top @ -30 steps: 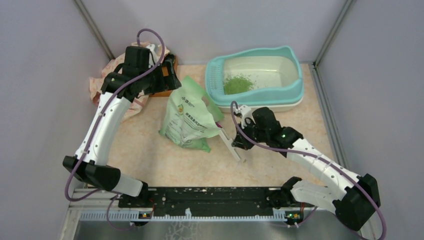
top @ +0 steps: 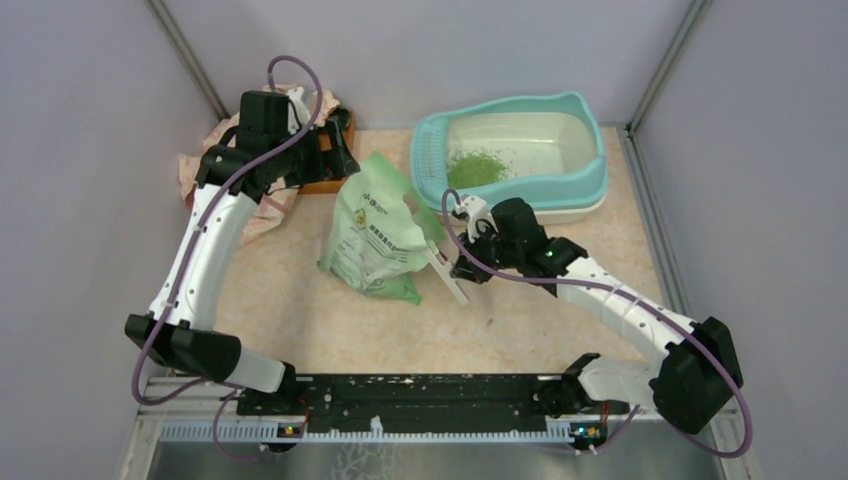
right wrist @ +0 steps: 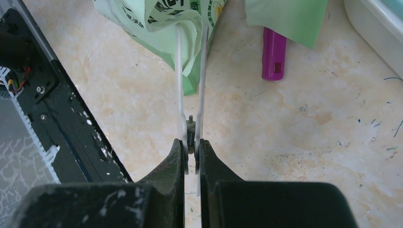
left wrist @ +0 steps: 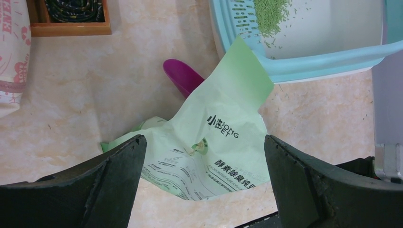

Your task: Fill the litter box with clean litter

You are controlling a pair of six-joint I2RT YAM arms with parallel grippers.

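A green litter bag (top: 375, 225) stands mid-table; my left gripper hangs open above and behind it. My right gripper is shut on a white clip (right wrist: 179, 76), whose long strips reach to the bag's crumpled edge. The turquoise litter box (top: 590, 180) at the back right holds a patch of green litter (top: 478, 168). A purple scoop lies partly under the bag, its handle (right wrist: 273, 57) showing in the right wrist view.
A wooden tray (left wrist: 71, 29) with dark coiled items and a pink patterned cloth (left wrist: 9, 61) are at the back left. The front and right of the table are mostly clear.
My right gripper has moved left and slightly up with the white clip, toward the bag. The left arm has shifted very slightly left.
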